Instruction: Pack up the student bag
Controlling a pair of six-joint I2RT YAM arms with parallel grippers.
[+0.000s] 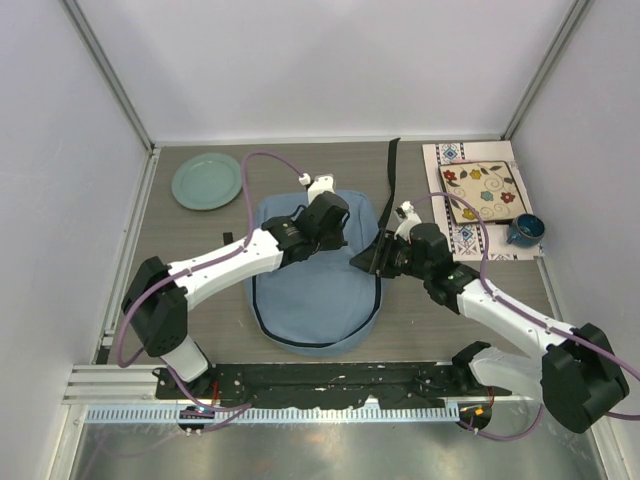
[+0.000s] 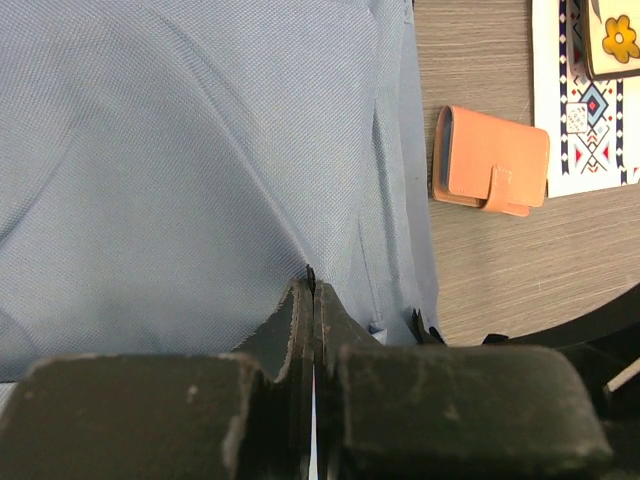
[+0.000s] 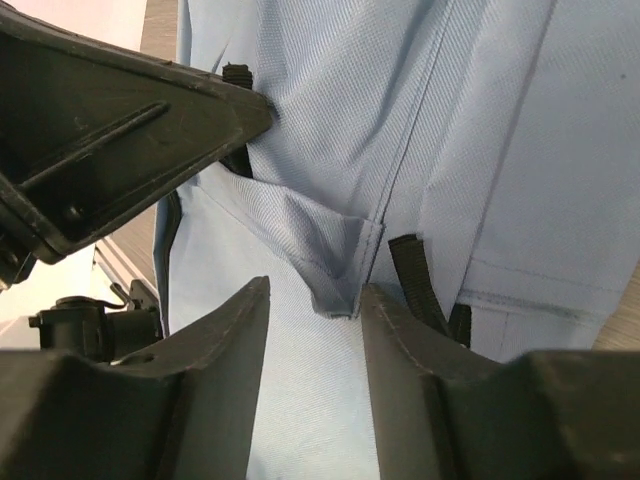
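Note:
A blue-grey fabric bag with black edging lies flat in the middle of the table. Over its upper part, my left gripper is shut; a tiny dark bit shows at its tips, too small to identify. My right gripper is partly open at the bag's right side, and a folded corner of the fabric lies between or just beyond its fingers. I cannot tell whether they touch it. The left gripper's dark finger reaches in close by. Short black tabs stick up from the cloth.
An orange wallet lies just right of the bag. Farther right are a patterned mat, a flowered case and a blue mug. A green plate sits back left. A black strap runs toward the back.

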